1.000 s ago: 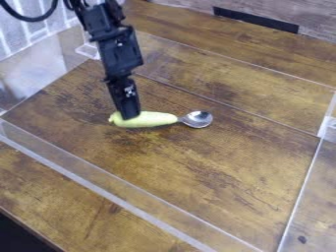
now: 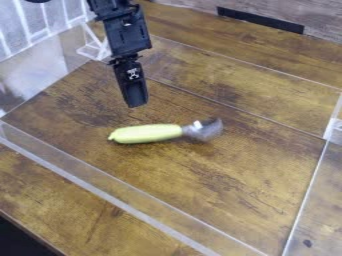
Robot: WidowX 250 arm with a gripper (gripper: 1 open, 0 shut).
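My black gripper (image 2: 134,92) hangs in the upper left, raised above and a little behind a yellow-green handled spoon (image 2: 144,133). The spoon lies on the wooden table, its metal bowl (image 2: 203,129) pointing right and partly blurred. The gripper is apart from the spoon; whether its fingers are open or shut is hard to tell.
The wooden tabletop (image 2: 201,190) is largely clear. Transparent walls or edges border the work area at the left, front and right (image 2: 315,200). A white grid-like object (image 2: 27,25) stands at the back left.
The gripper has moved up, away from the handle. The spoon's bowl has shifted, and the handle's angle has changed.
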